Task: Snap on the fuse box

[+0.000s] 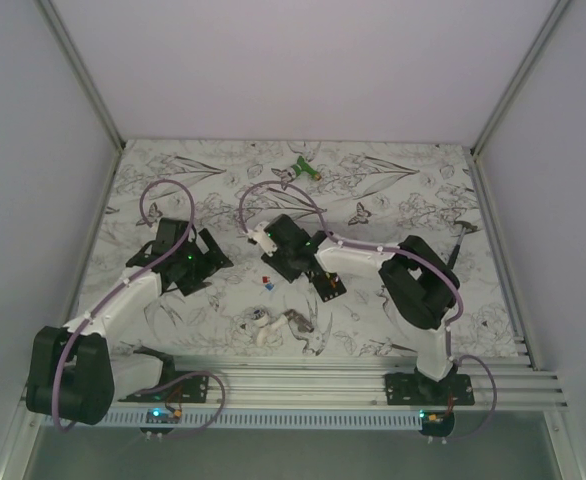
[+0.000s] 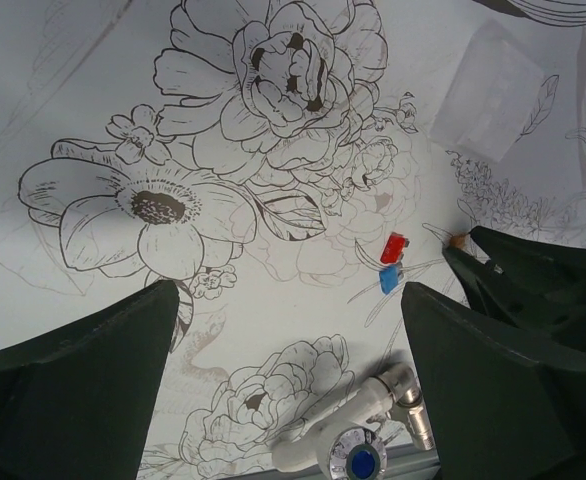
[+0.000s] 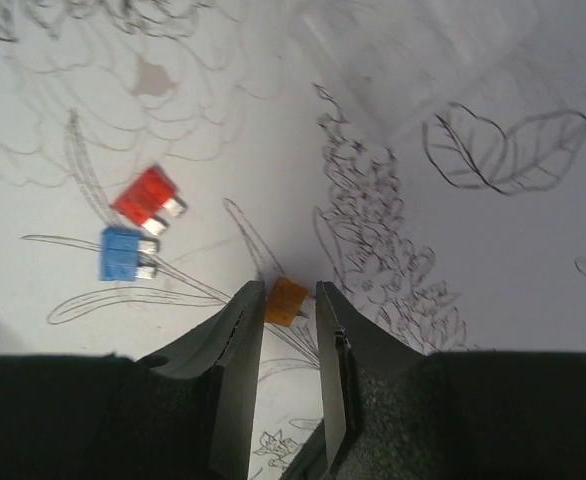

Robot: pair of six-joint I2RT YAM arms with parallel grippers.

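A small orange fuse (image 3: 284, 300) lies on the patterned mat between the fingertips of my right gripper, which is part open; whether it touches both fingers is unclear. A red fuse and a blue fuse lie to its left, also seen in the left wrist view. My left gripper stands open over bare mat at the left. A dark board (image 1: 330, 288), possibly the fuse box, lies beside the right arm in the top view.
A clear plastic container (image 3: 418, 45) lies behind the fuses. White and metal fittings (image 1: 271, 326) sit at the front middle, a green tool (image 1: 303, 170) at the back, and a hammer-like tool (image 1: 463, 230) at the far right.
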